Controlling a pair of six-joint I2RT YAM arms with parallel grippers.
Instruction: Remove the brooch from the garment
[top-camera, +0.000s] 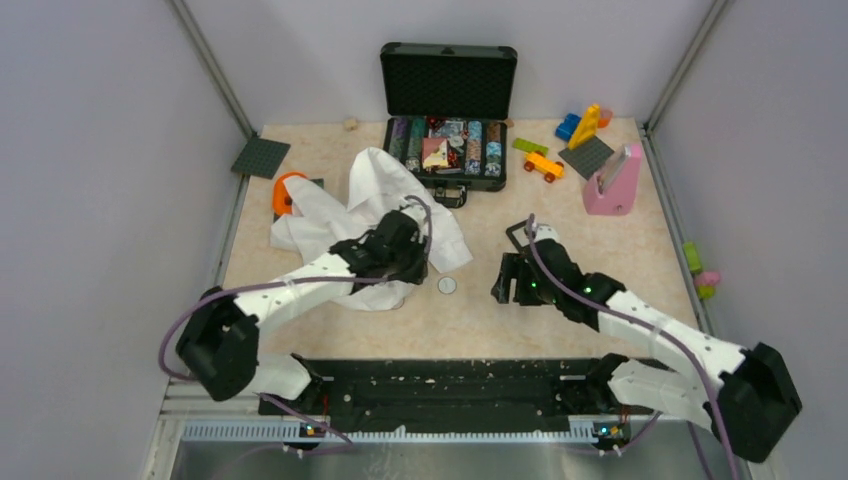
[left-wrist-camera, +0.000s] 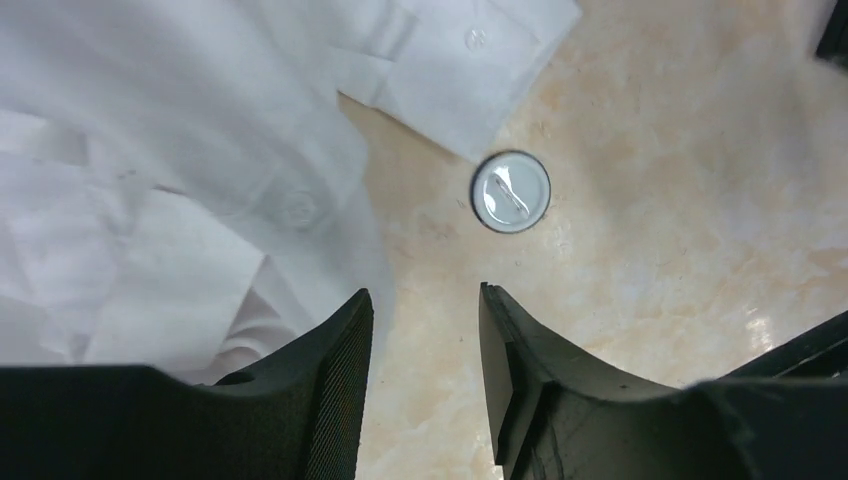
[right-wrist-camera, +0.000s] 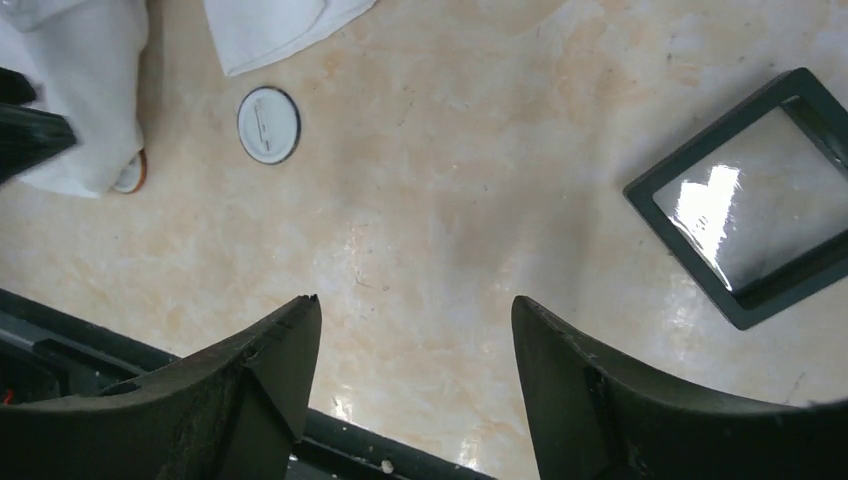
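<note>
The round pale brooch (left-wrist-camera: 511, 192) lies on the table apart from the cloth, with its thin pin facing up. It shows as a small disc (top-camera: 447, 285) in the top view and lies at upper left in the right wrist view. A crumpled white garment (top-camera: 325, 220) spreads over the table's left half. My left gripper hovers at the garment's edge near the brooch, its fingers apart and empty. To the right of the brooch, my right gripper stands open over bare table. A second round piece (right-wrist-camera: 130, 174) peeks from under the cloth.
A black square frame (right-wrist-camera: 685, 245) lies behind my right gripper. An open case (top-camera: 449, 182) of chips stands at the back. The yellow toy car (top-camera: 544, 167) and pink holder (top-camera: 610, 192) sit back right. The table's front middle is clear.
</note>
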